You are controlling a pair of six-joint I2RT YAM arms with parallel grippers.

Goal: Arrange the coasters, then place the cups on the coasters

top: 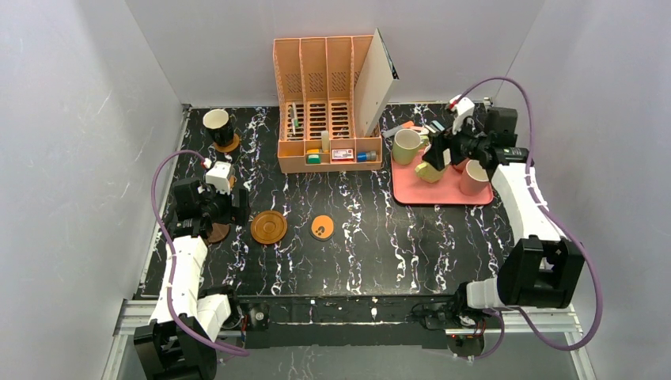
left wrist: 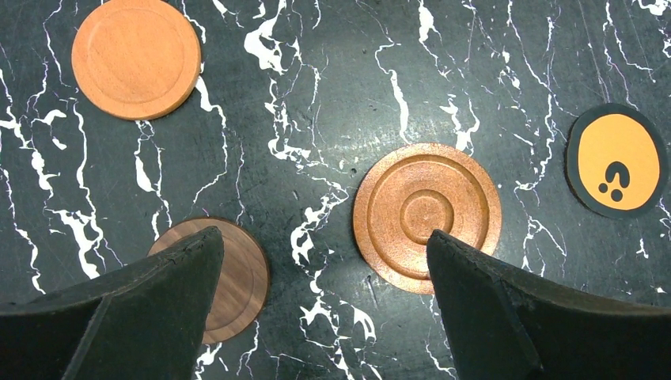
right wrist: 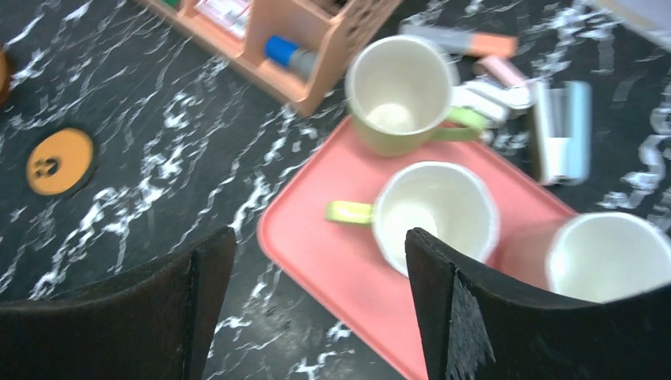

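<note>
On the pink tray [top: 405, 191] at the right stand several cups. A cup with a yellow-green handle [right wrist: 434, 212] has its handle toward the table's middle; beside it are a green cup [right wrist: 398, 95] and a pink cup [right wrist: 605, 257]. Above the tray, my right gripper [top: 441, 150] is open, its fingers [right wrist: 459, 309] apart with no cup between them. My left gripper [top: 240, 207] hangs open over the left coasters: a grooved brown one [left wrist: 427, 214], a dark wooden one [left wrist: 237, 277] and a light wooden one [left wrist: 136, 59]. An orange paw coaster [top: 322, 227] lies mid-table.
A black cup [top: 218, 127] stands on a coaster at the back left. The peach organizer [top: 331, 164] with small items fills the back middle. Loose stationery [right wrist: 506, 95] lies behind the tray. The front middle of the table is clear.
</note>
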